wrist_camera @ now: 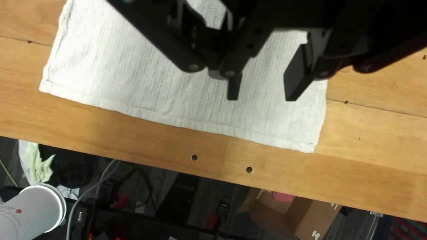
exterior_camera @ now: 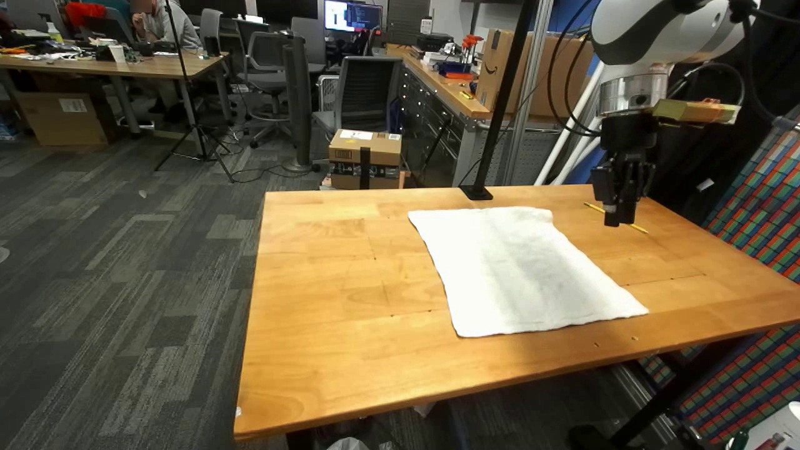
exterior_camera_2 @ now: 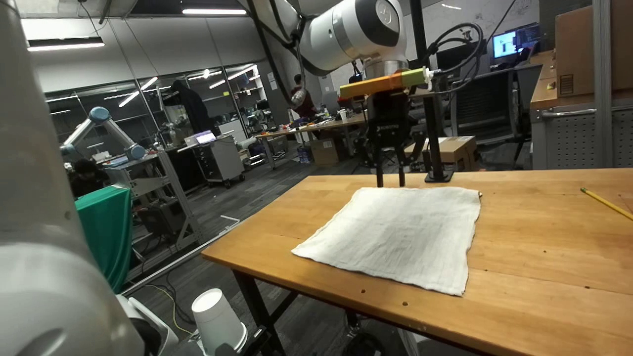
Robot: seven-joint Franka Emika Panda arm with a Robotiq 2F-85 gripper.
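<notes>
A white cloth (exterior_camera: 517,277) lies spread flat on the wooden table, its far edge slightly uneven. From the wrist camera the cloth (wrist_camera: 132,80) fills the area under the fingers, with its near hem and two corners showing. My gripper (exterior_camera: 620,217) hangs in the air above the table, clear of the cloth. In the second exterior view the gripper (exterior_camera_2: 390,179) shows two fingers apart with empty space between them. The wrist view also has the gripper open, a gap between its pads and only cloth visible beneath.
A yellow pencil (exterior_camera_2: 605,202) lies on the table off to one side of the cloth. A black post (exterior_camera: 480,191) rises at the table's back edge. Bare wood (exterior_camera: 337,300) stretches beside the cloth. A white bin (exterior_camera_2: 218,320) stands below the table.
</notes>
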